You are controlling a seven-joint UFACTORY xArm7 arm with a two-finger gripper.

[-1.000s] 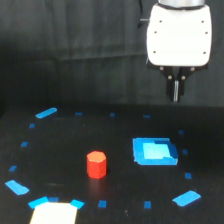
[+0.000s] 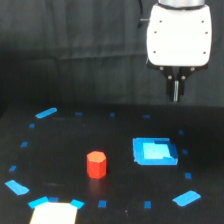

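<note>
A red-orange block [image 2: 96,164] with a hexagonal outline stands on the black surface, left of centre. To its right lies a blue square [image 2: 140,151] with a pale blue patch [image 2: 157,151] inside it. My gripper [image 2: 176,96] hangs high at the upper right, below the white arm housing [image 2: 179,36], well clear of both. Its dark, slim fingers blend into the dark background, so whether they are apart is unclear. Nothing is visible hanging from them.
A pale, orange-edged object [image 2: 54,213] is cut off by the bottom edge. Blue strips, such as the one at far left [image 2: 46,113] and another at right [image 2: 186,198], and several small blue squares mark the surface. Between block and blue square the surface is clear.
</note>
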